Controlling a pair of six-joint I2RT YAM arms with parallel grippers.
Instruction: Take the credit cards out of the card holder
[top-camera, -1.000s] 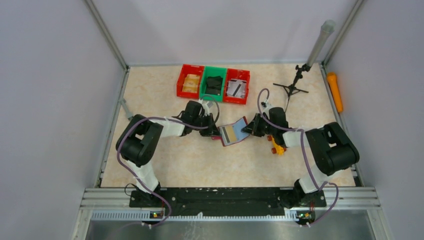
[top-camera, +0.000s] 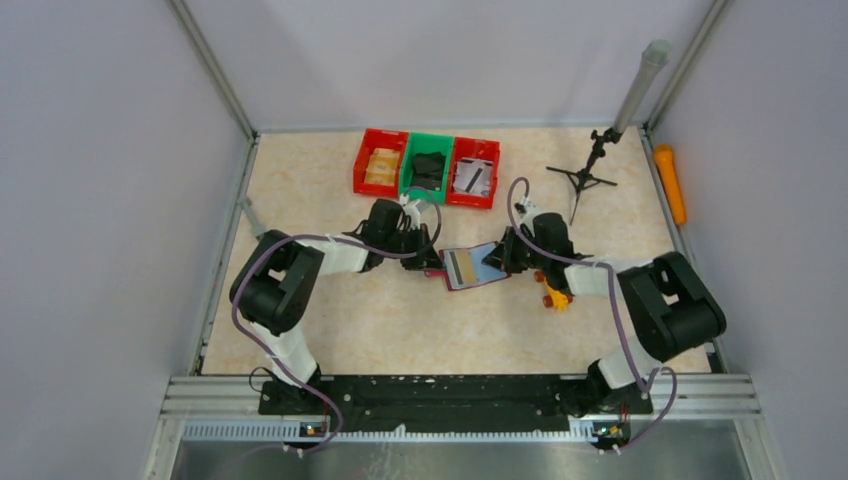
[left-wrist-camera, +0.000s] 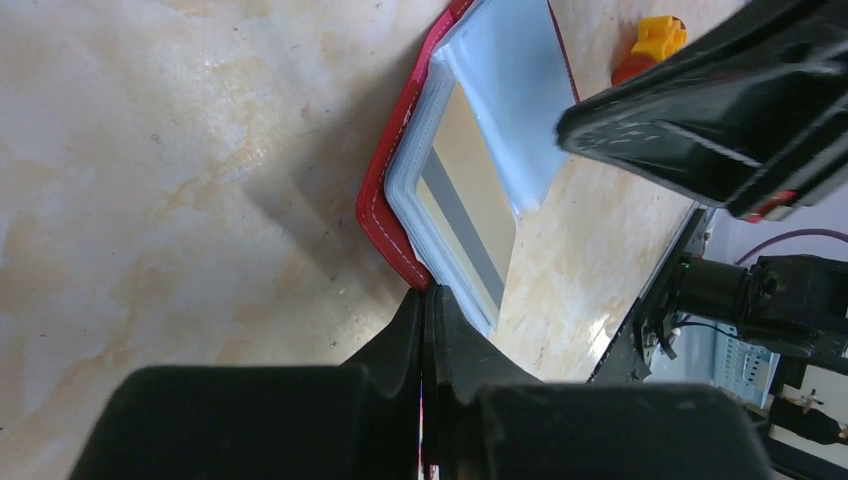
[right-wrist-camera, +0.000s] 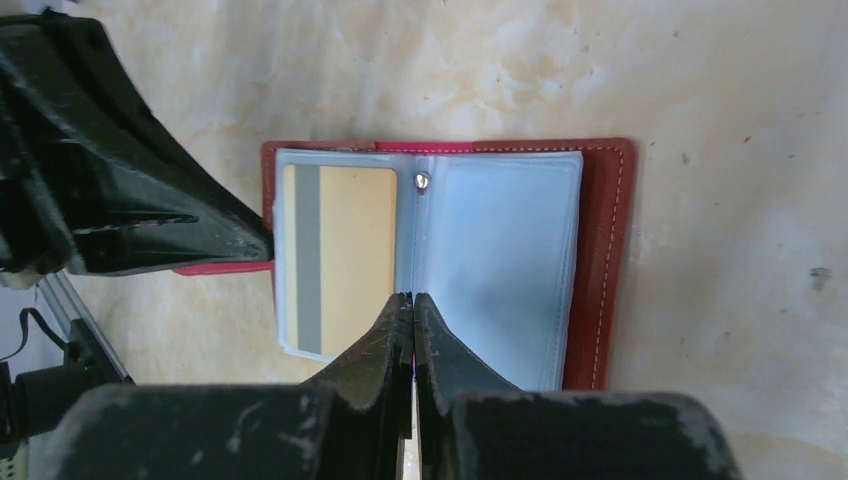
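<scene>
A red card holder (right-wrist-camera: 600, 260) lies open on the table, with pale blue sleeves (right-wrist-camera: 495, 240) and a beige card with a grey stripe (right-wrist-camera: 350, 250) on one side. My left gripper is shut at the holder's red edge, pressed near its end; whether the thin edge is between the fingers is unclear. My right gripper is shut over the middle of the holder, beside the card, with nothing visible between its fingers. In the top view both grippers (top-camera: 437, 262) face each other across the holder.
Red, green and red bins (top-camera: 428, 160) stand at the back. A tripod (top-camera: 585, 175) stands at back right. A yellow toy (top-camera: 556, 295) lies under the right arm. The front and left of the table are clear.
My right gripper has moved slightly left over the card holder. Its fingers then closed right next to the beige card and didn't catch it. The left arm has stayed put.
</scene>
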